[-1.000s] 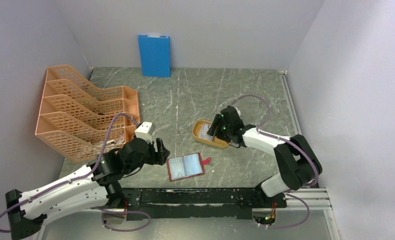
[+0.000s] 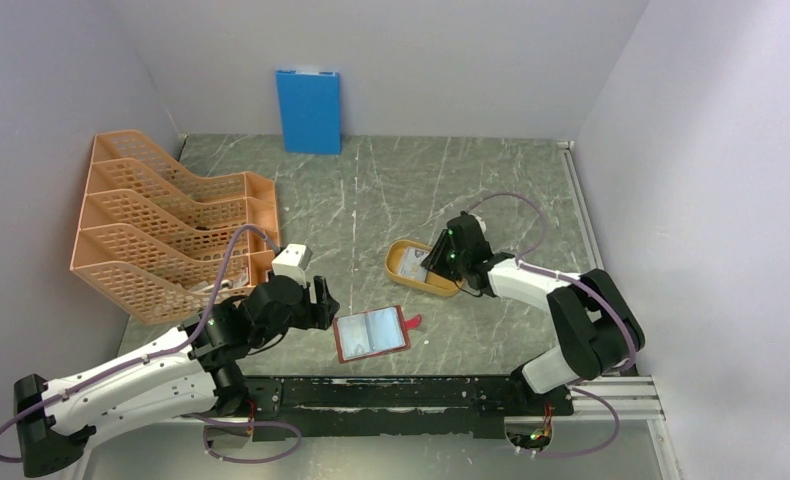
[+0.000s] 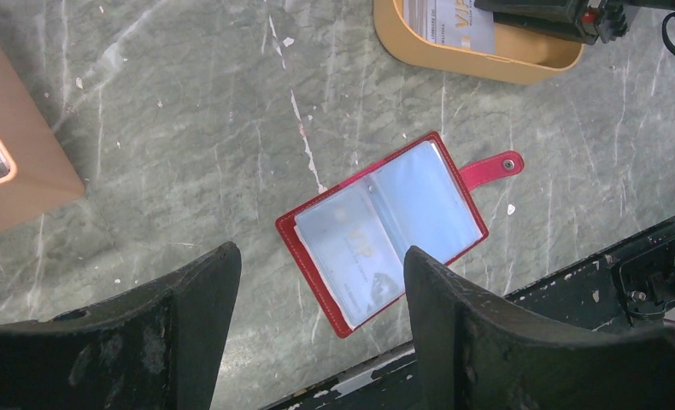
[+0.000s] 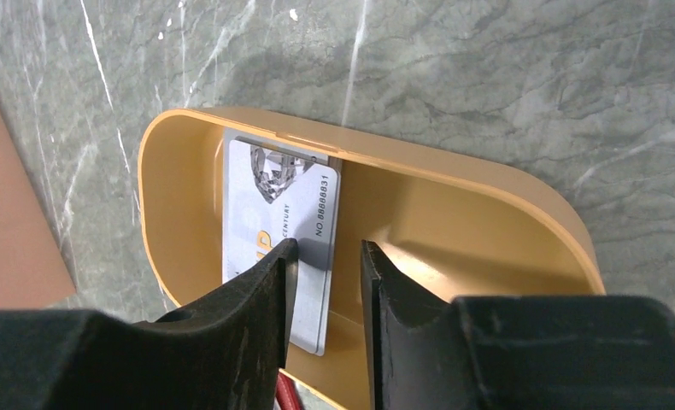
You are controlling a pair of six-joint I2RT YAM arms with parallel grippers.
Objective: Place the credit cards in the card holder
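Observation:
Silver-white credit cards (image 4: 274, 196) lie stacked at the left end of a tan oval tray (image 4: 454, 171). Above them in the right wrist view is my right gripper, its fingers apart. One fingertip (image 4: 290, 252) overlaps the stack's right edge; whether it touches cannot be told. The other finger is over bare tray floor, and nothing shows held between the two. In the left wrist view the red-edged card holder (image 3: 437, 184) lies spread open, clear sleeves up, strap to the right. My left gripper hangs over its near-left side, open and empty.
A tiered orange rack (image 2: 176, 225) fills the left of the table, close to my left arm. A blue box (image 2: 309, 112) stands at the back. The black rail (image 2: 391, 392) runs along the front edge. Table to the right and behind the tray is clear.
The left arm, tray and card holder look unmoved.

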